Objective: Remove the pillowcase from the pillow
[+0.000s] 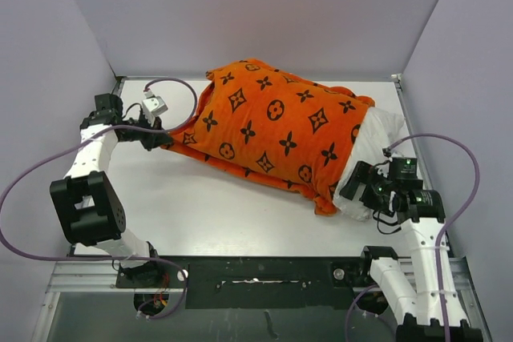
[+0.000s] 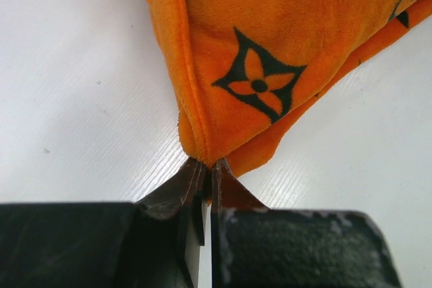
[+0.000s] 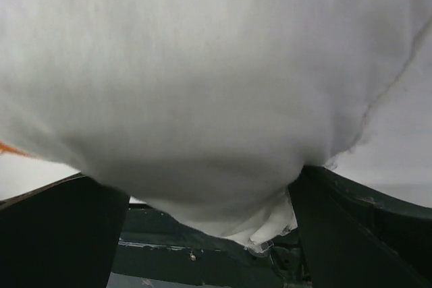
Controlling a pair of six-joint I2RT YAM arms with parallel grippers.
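Observation:
The orange pillowcase with black monograms lies across the table, the white pillow showing at its right end. My left gripper is shut on a pinched corner of the pillowcase, which stretches out from it toward the right. My right gripper stands open at the pillow's lower part; in the right wrist view white fabric fills the space above and between its fingers.
The white tabletop is bare at the front left and middle. Grey walls stand at the back and both sides, with a dark rail along the front edge.

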